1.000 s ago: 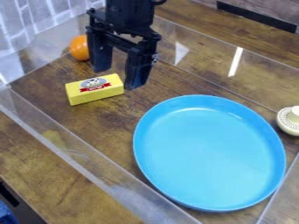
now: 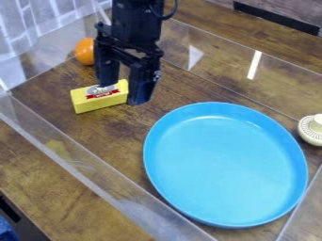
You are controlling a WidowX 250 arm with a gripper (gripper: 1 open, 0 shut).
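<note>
My black gripper [image 2: 123, 75] reaches down from the top centre, its two fingers spread open above and around the right part of a yellow box [image 2: 98, 100] with a small printed label. Whether the fingers touch the box is hard to tell. Nothing is held between them.
A large blue plate [image 2: 221, 164] fills the lower right. An orange round object [image 2: 85, 51] lies behind the box at the upper left. A cream round object [image 2: 310, 128] is at the right edge. Clear plastic walls border the wooden surface. Bare wood shows at lower left and upper right.
My gripper has shifted slightly left and its fingers look a little closer to the box, covering more of it. The other objects have not visibly moved.
</note>
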